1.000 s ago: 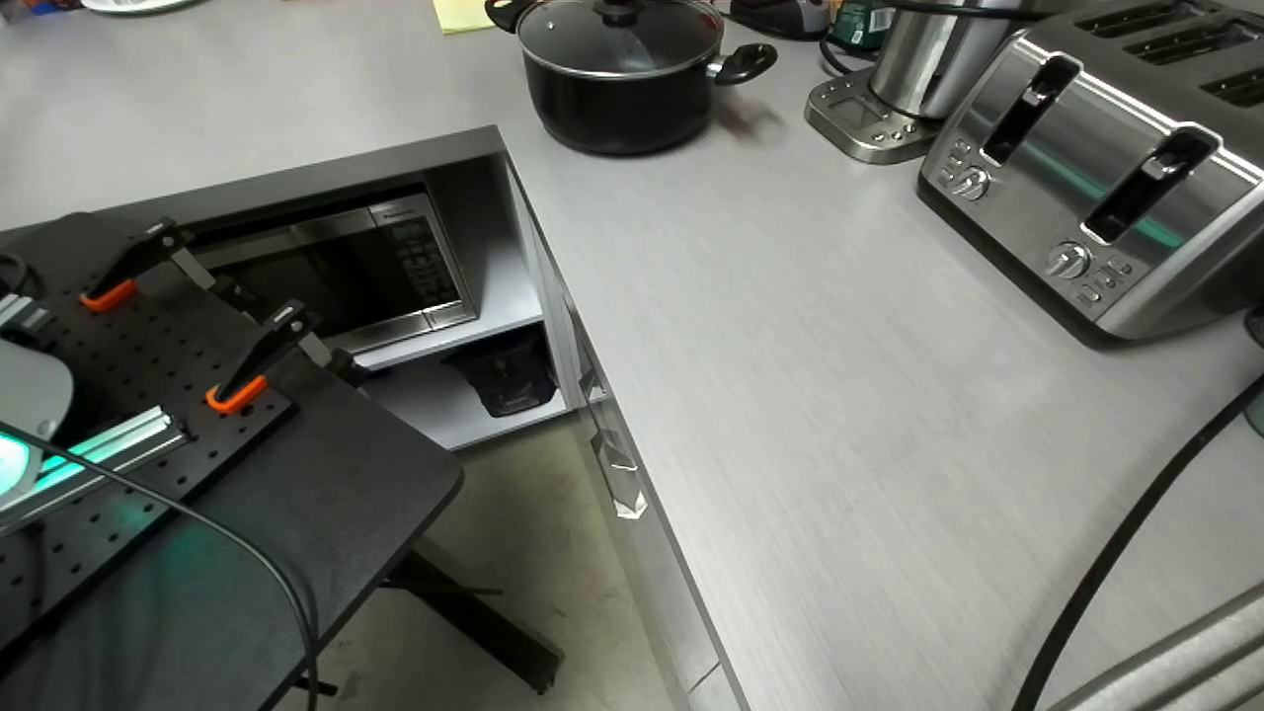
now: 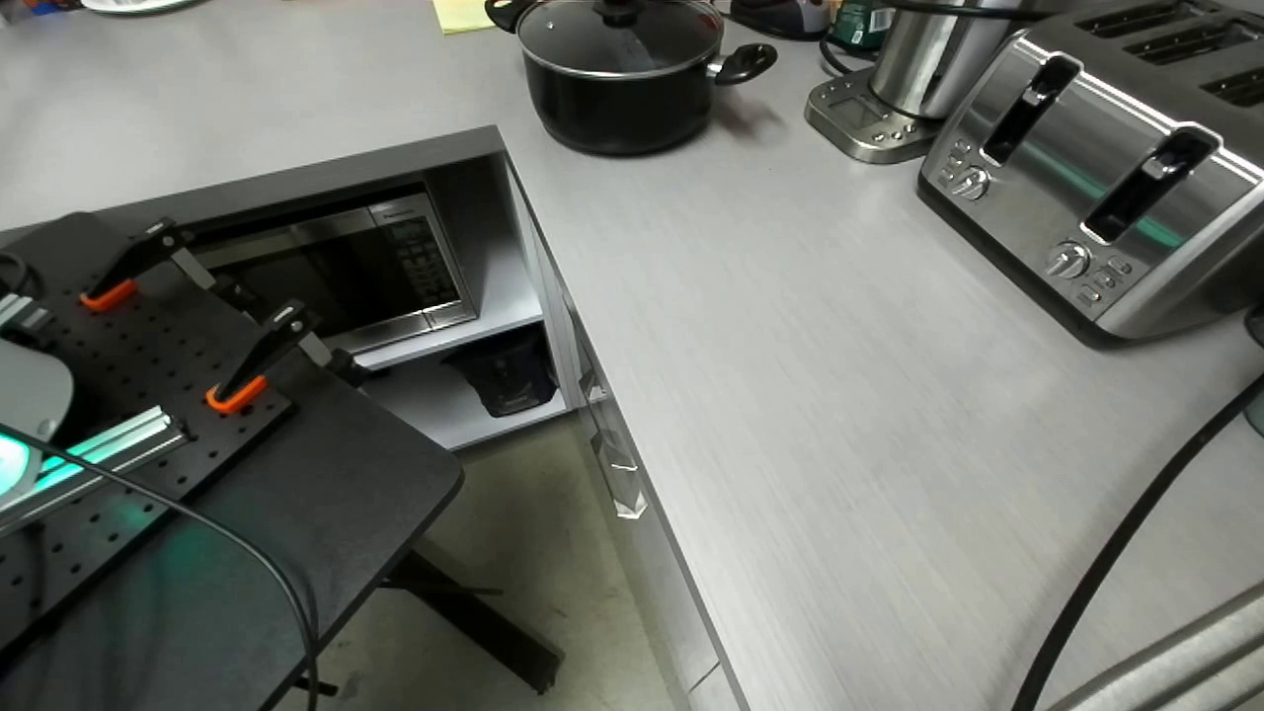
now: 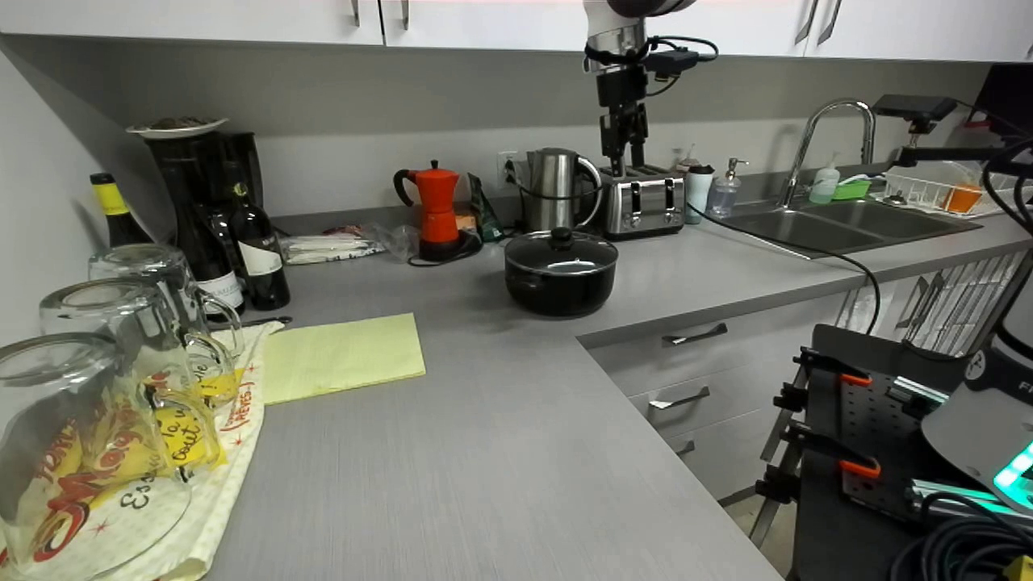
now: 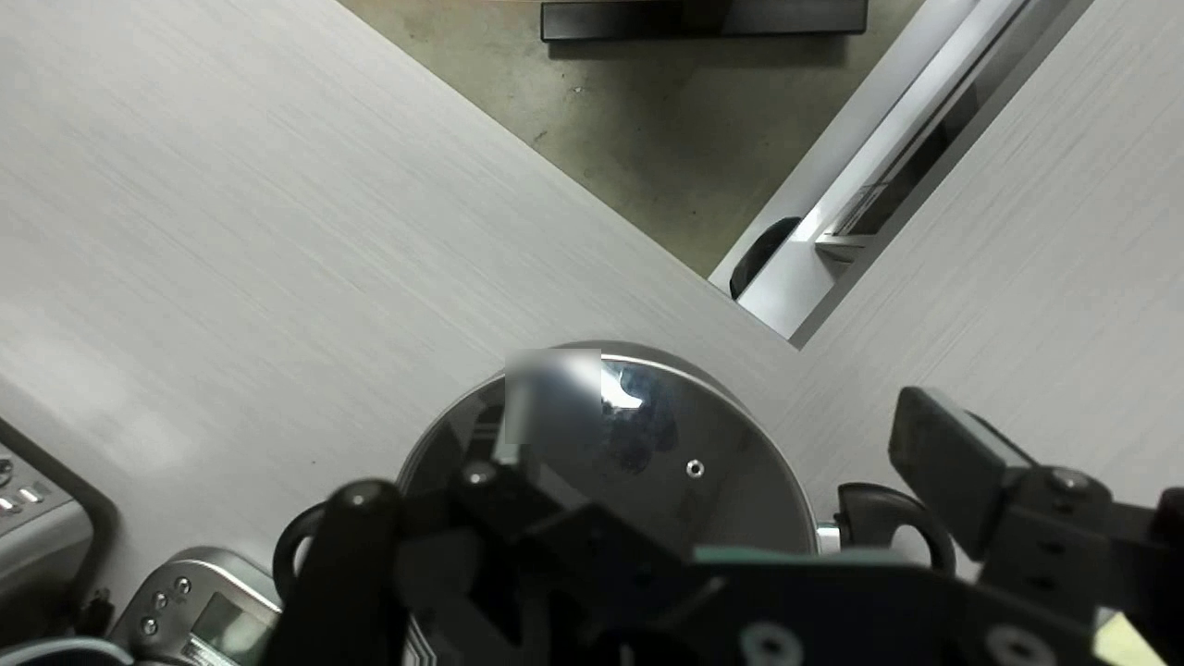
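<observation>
In the second exterior view my gripper (image 3: 626, 166) hangs pointing down, well above the counter. It is open, with nothing between its fingers. The wrist view has the gripper over the black pot (image 4: 721, 488), its fingers spread wide across the glass lid. Much of the lid, including where the knob would be, is hidden behind the gripper. The pot (image 2: 622, 113) stands upright on the grey counter with its lid (image 2: 569, 41) on, and neither the arm nor the gripper shows in the first exterior view.
A toaster (image 2: 1102, 178) and a steel kettle (image 3: 554, 189) stand near the pot. The red moka pot (image 3: 438, 208), yellow paper (image 3: 339, 358) and glass mugs (image 3: 77, 426) are farther left. Clear counter (image 2: 758, 355) lies in front of the toaster. The counter's inner corner drops to the floor.
</observation>
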